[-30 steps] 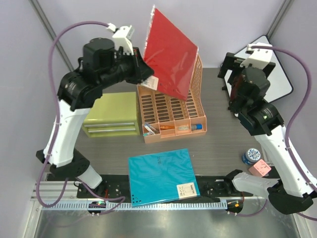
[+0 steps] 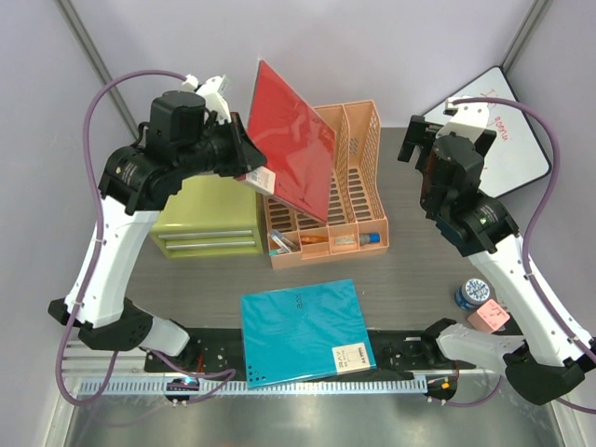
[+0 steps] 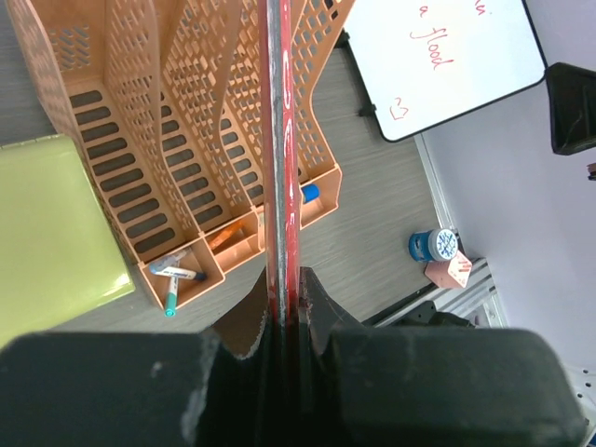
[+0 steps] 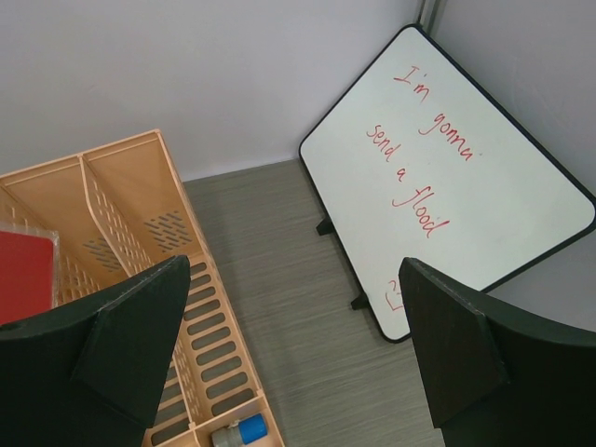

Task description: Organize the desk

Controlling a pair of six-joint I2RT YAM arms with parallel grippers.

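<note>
My left gripper (image 2: 242,154) is shut on a red folder (image 2: 293,149), held upright and edge-on in the left wrist view, above the orange desk organizer (image 2: 363,158). The organizer has slotted compartments and front bins holding pens and markers (image 3: 172,284). A blue folder (image 2: 303,326) with a white label lies flat at the front middle. My right gripper (image 2: 445,130) is open in the air, right of the organizer and near the whiteboard, with nothing seen between its fingers.
A yellow-green drawer box (image 2: 205,214) stands left of the organizer. A whiteboard (image 4: 447,168) with red writing is at the back right. A round blue tin (image 2: 472,293) and pink block (image 2: 489,317) sit at the front right. Grey desk lies open between them.
Over the last second the left gripper and red folder shifted left and down. The right arm has moved slightly left and down.
</note>
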